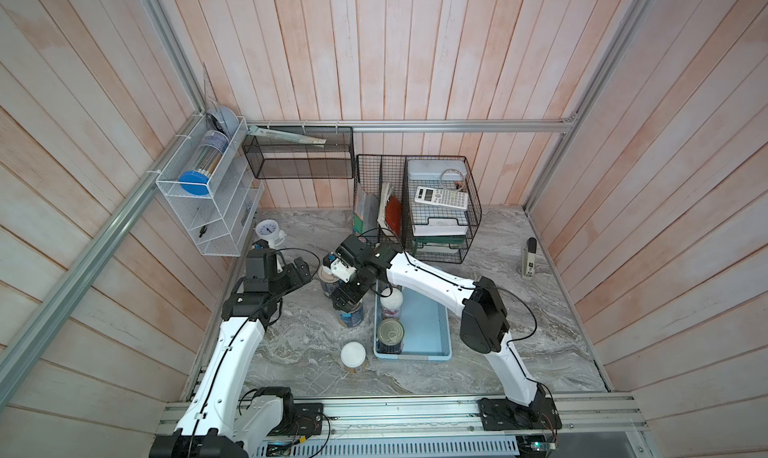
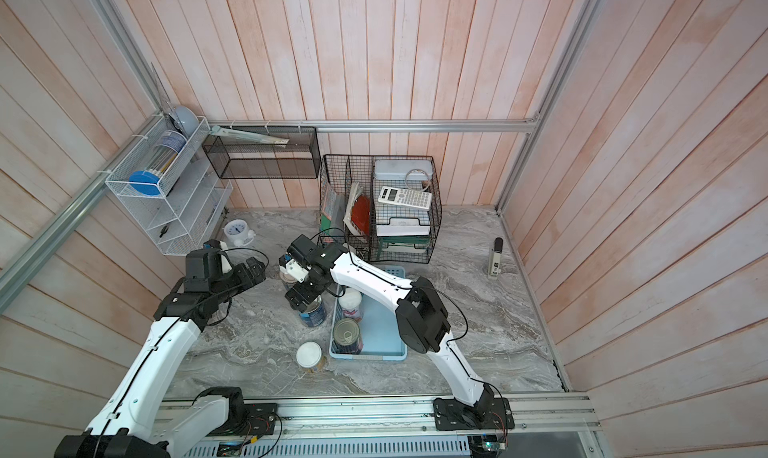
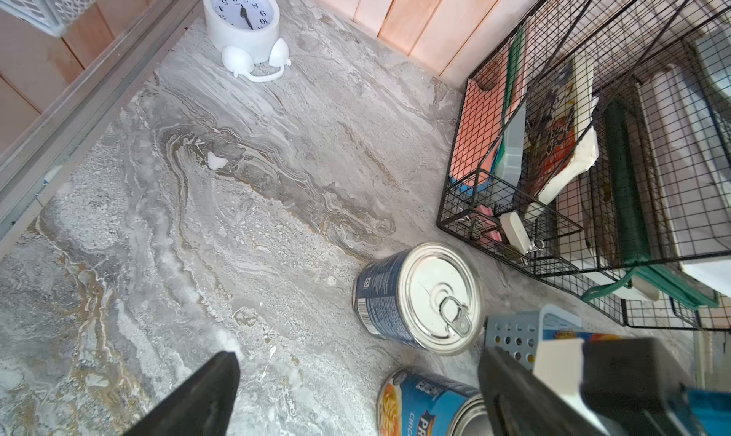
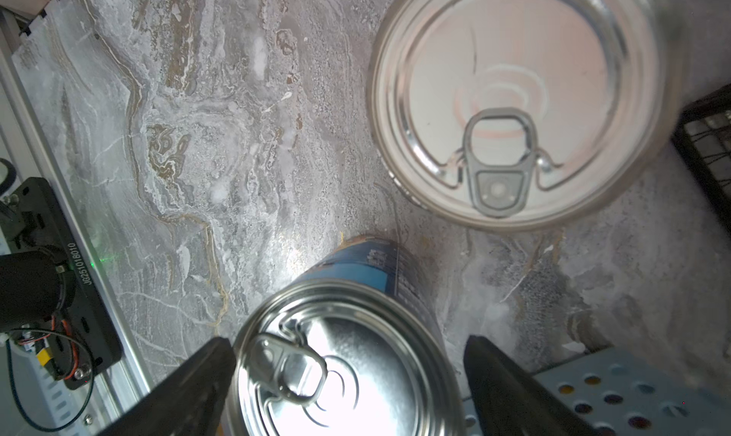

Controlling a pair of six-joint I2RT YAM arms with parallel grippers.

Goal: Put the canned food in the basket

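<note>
A blue-labelled can (image 1: 351, 317) stands on the table just left of the light blue basket (image 1: 432, 322). Over it is my right gripper, open, with the can's silver lid showing between its fingers; whether they touch the can cannot be told. A second can (image 4: 517, 108) with a pull-tab lid stands close behind, partly hidden by the right arm from above. The basket holds a can (image 1: 390, 335) and a white-lidded jar (image 1: 391, 300). Farther left, my left gripper is open and empty over the table.
A white-lidded jar (image 1: 353, 354) stands in front of the cans. Behind are a black wire organizer (image 1: 416, 202) and a white clock (image 1: 269, 231). The basket's right half looks empty, and the table to its right is mostly clear.
</note>
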